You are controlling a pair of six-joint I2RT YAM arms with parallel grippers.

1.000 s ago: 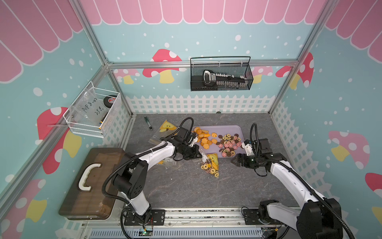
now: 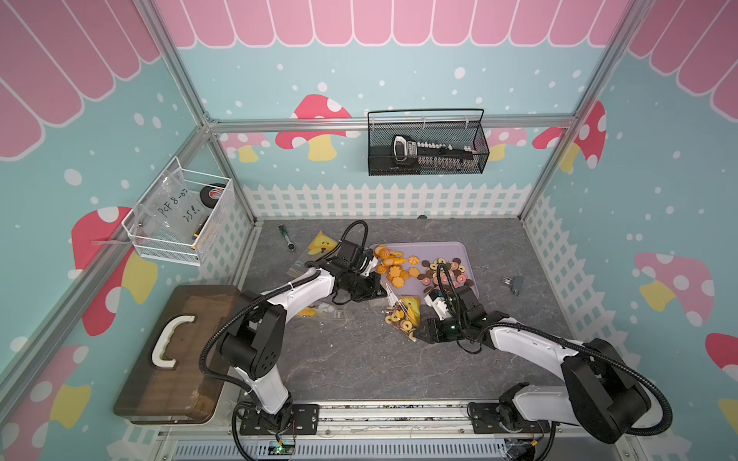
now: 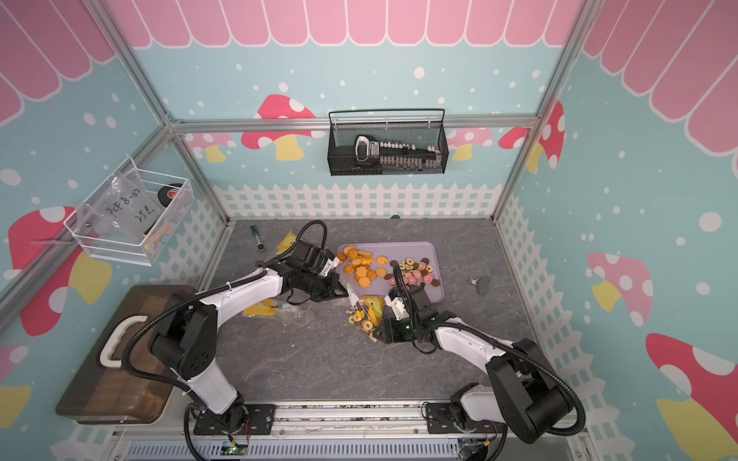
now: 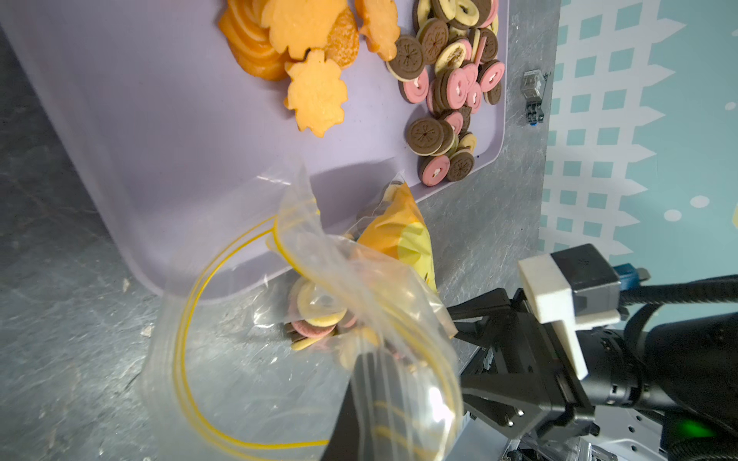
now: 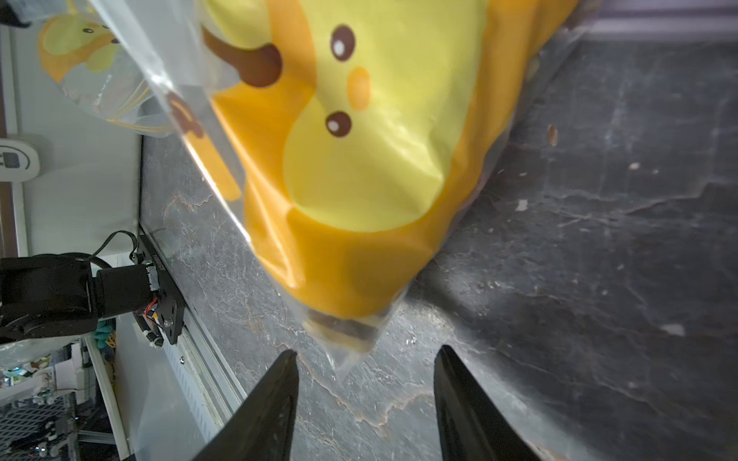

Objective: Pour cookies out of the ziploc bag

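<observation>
A clear ziploc bag (image 2: 409, 309) with a yellow cartoon print hangs from my left gripper (image 2: 382, 291), which is shut on its top edge. In the left wrist view the mouth gapes, its yellow zip line (image 4: 183, 361) forming a loop, with ring and pink cookies (image 4: 319, 303) lower inside. My right gripper is open at the bag's low corner. In the right wrist view the printed corner (image 5: 346, 326) points down toward the gap between its fingers, with nothing gripped. The lilac tray (image 4: 153, 153) lies just behind the bag.
Orange cookies (image 2: 396, 270) occupy the tray's left side, and chocolate, pink and ring cookies (image 2: 446, 276) its right. Other bags lie left, including a yellow one (image 2: 321, 242). A small clear-and-dark object (image 2: 512, 285) sits right of the tray. The front counter (image 2: 361, 368) is clear.
My right gripper has travelled left and toward the front, from beside the tray to the bag's low corner. The left arm and the bag have shifted only slightly left.
</observation>
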